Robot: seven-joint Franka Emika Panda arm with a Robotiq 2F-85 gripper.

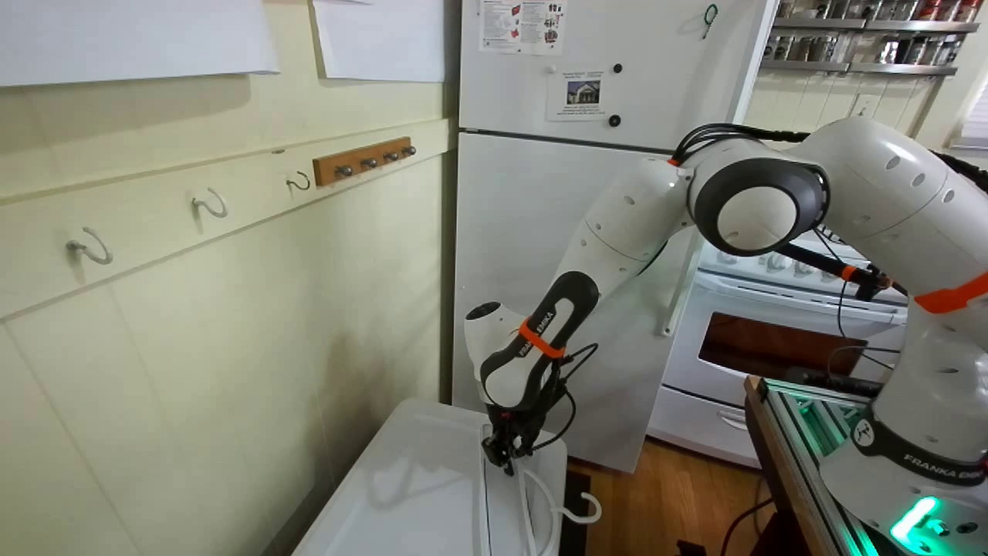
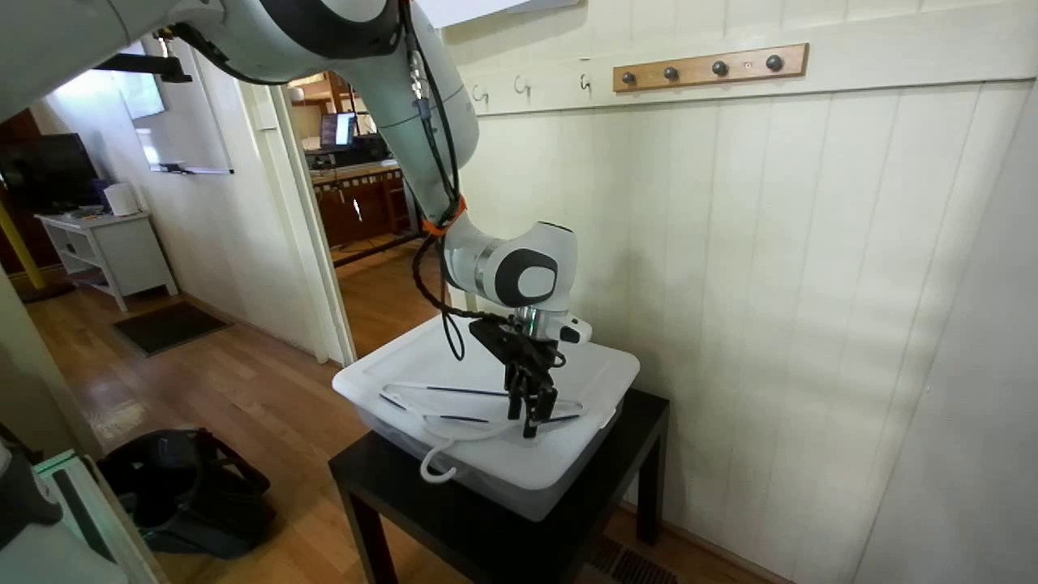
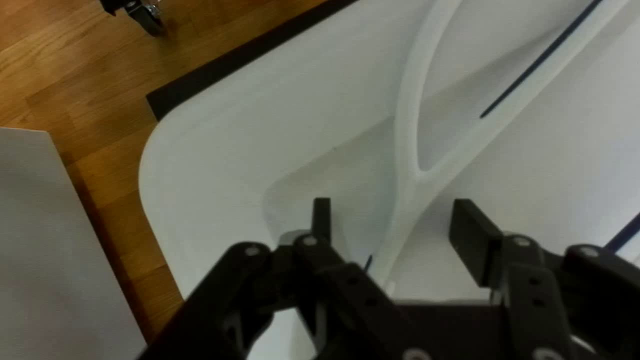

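A white plastic hanger (image 1: 593,509) with dark blue strips lies on the white lid (image 2: 602,375) of a storage bin. Its hook (image 2: 435,470) sticks out past the lid's edge in the second exterior view. Over the hanger's end, my gripper (image 2: 521,427) points down. In the wrist view, the gripper is open, its black fingers well apart. One end of the hanger (image 3: 410,181) runs through the gap between them, nearer the left finger, with no contact visible. The gripper (image 1: 507,466) hides part of the hanger in the first exterior view.
The bin stands on a small black table (image 2: 387,493) beside the wall. A wooden rack of knobs (image 2: 711,68) and several metal hooks (image 1: 209,203) are fixed to the wall above. The refrigerator (image 1: 546,232) stands close behind the bin.
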